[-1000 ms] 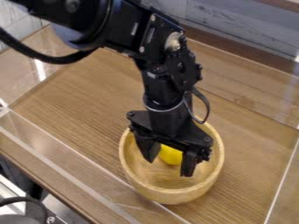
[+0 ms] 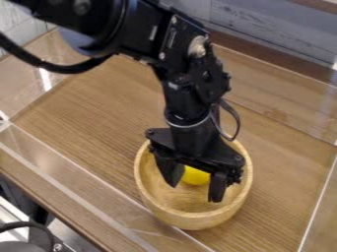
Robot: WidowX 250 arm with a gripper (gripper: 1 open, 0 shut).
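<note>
The black gripper (image 2: 195, 167) is over and partly inside a pale yellow bowl (image 2: 191, 212), its fingers pointing down. A bright yellow object (image 2: 195, 176) lies in the bowl between the fingers, partly hidden by them. I cannot tell whether the fingers touch it or stand apart from it.
The wooden table (image 2: 79, 118) is clear to the left and right of the bowl. A pale wall (image 2: 263, 25) runs along the back. Dark cables and hardware sit at the lower left beyond the table's edge.
The gripper has shifted very slightly over the bowl; the bowl and yellow object look almost the same.
</note>
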